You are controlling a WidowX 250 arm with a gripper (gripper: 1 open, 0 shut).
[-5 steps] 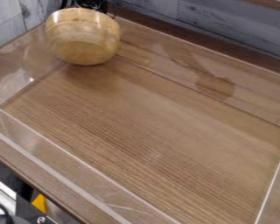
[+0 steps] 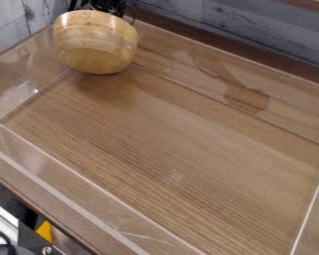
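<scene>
A round, pale wooden bowl or pot (image 2: 96, 45) is at the upper left, near the back left corner of the wooden surface. Just behind it, at the top edge of the view, is the dark gripper (image 2: 103, 8), mostly cut off by the frame and partly hidden by the bowl. Whether its fingers are closed on the bowl cannot be made out.
The wooden tabletop (image 2: 189, 149) is bare across the middle, front and right. Pale walls (image 2: 262, 22) border the back and left. A small yellow object (image 2: 45, 230) shows below the table's front left edge.
The bowl and the gripper show at most a very slight shift at the upper left. The rest is unchanged.
</scene>
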